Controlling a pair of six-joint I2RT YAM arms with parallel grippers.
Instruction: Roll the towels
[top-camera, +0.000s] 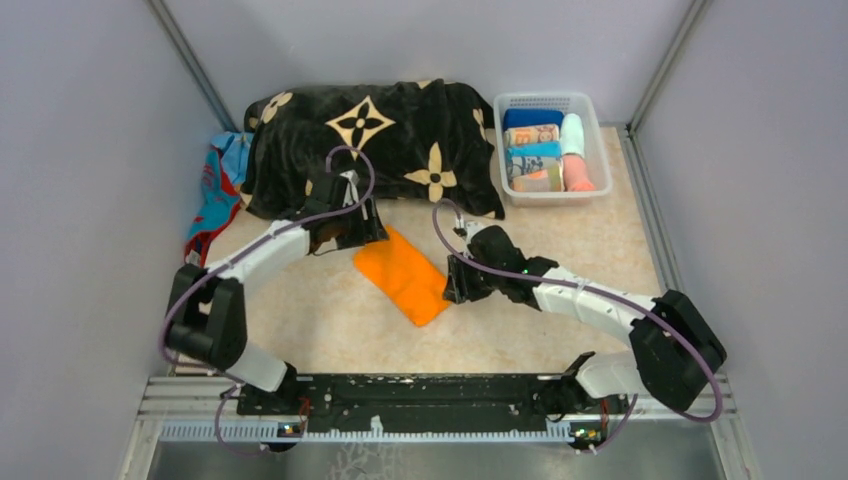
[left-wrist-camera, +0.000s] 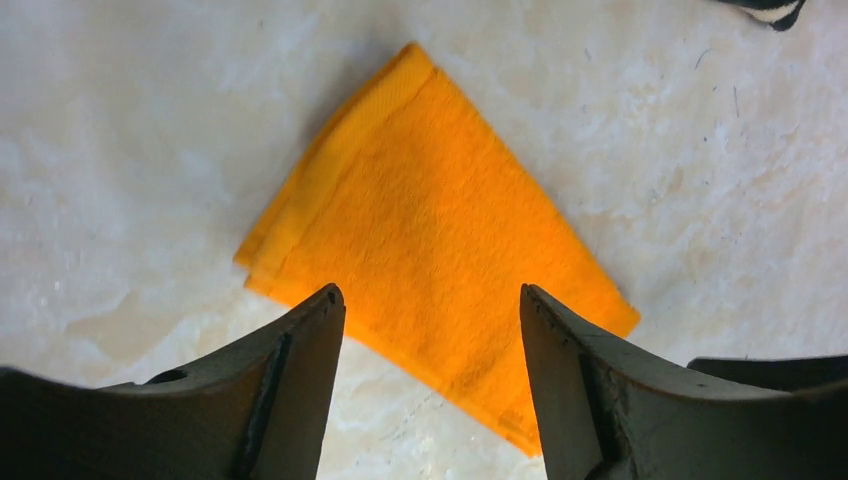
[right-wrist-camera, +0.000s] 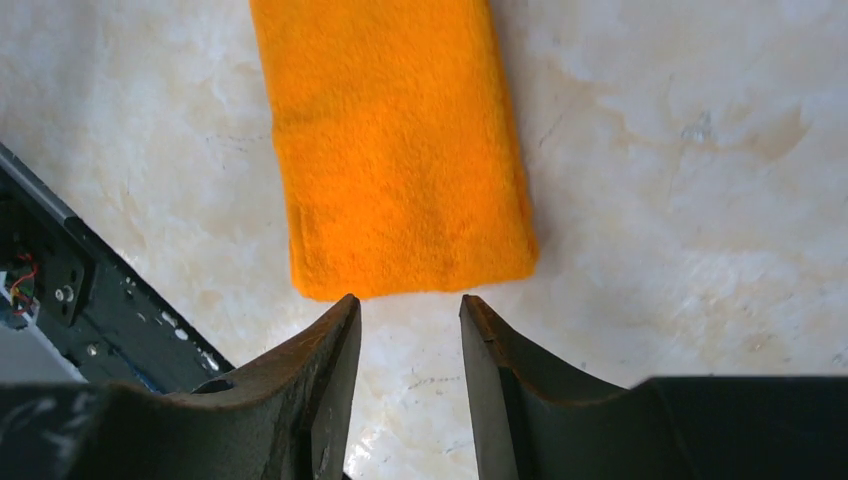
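An orange towel (top-camera: 405, 280) lies folded flat and diagonal on the table, seen whole in the top view. My left gripper hangs over its upper-left part, fingers apart with nothing gripped; a folded edge (left-wrist-camera: 335, 160) shows ahead of it in the left wrist view. My right gripper is at the lower-right end of the towel, fingers apart with nothing between the fingertips, just short of the towel's short edge in the right wrist view.
A white basket (top-camera: 601, 150) of rolled towels stands back right. A dark patterned blanket (top-camera: 390, 150) fills the back left, with blue and red cloths (top-camera: 215, 200) beside it. The table's front and right areas are clear.
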